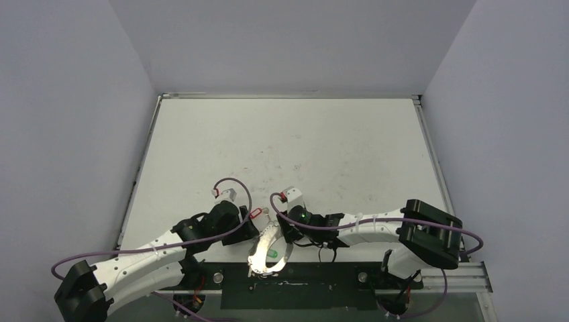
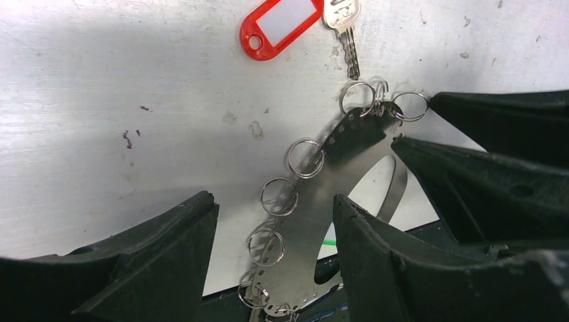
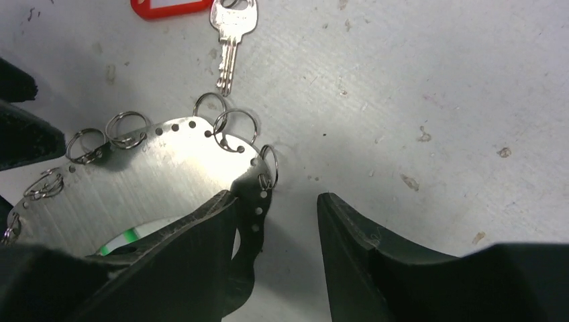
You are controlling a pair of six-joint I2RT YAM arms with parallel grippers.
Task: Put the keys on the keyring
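Observation:
A silver key (image 3: 233,23) lies flat beside a red tag (image 2: 282,27), its blade pointing at a flat metal plate (image 2: 305,228) with a large opening. Several small wire rings stand along the plate's edge, among them one ring (image 3: 270,166) at its top right. In the left wrist view, my left gripper is open above the plate's left edge, with nothing held. My right gripper has its fingers apart around the plate's right side; no object is clamped between them. Whether either fingertip touches the plate, I cannot tell.
Both grippers are close together at the table's front, near the dark front strip (image 1: 298,288). Something green (image 1: 272,253) shows through the plate's opening. The white table (image 1: 302,141) is bare behind and to the sides.

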